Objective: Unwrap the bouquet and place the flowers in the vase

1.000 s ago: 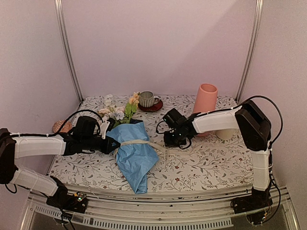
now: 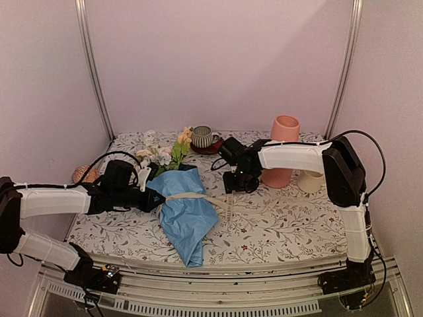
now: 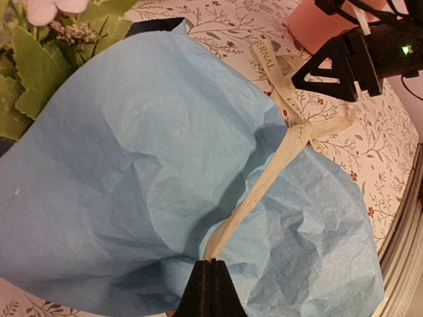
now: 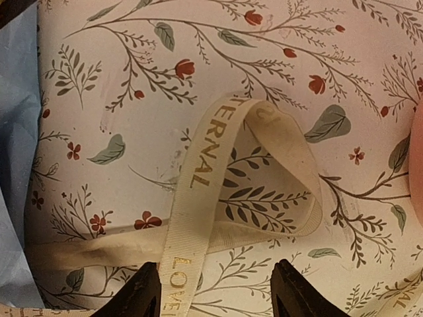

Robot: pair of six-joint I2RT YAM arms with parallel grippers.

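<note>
The bouquet in crinkled blue paper (image 2: 185, 224) lies at centre-left, its flowers (image 2: 165, 148) toward the back. A cream ribbon (image 3: 261, 175) is wrapped round the paper and trails loosely rightward, lettered where it lies on the table (image 4: 205, 158). My left gripper is shut on the ribbon at the paper. My right gripper stands open above the ribbon's loose loop, the strip passing below its fingers. The tall pink vase (image 2: 285, 132) stands at the back right, partly behind the right arm.
A striped cup (image 2: 202, 135) on a red saucer (image 2: 208, 148) stands at the back. A cream pot (image 2: 309, 181) is at the right, a round woven object (image 2: 84, 173) at the far left. The front right of the table is mostly clear.
My right gripper has shifted a little toward the back left and higher in the top view. The left arm and the bouquet look unchanged.
</note>
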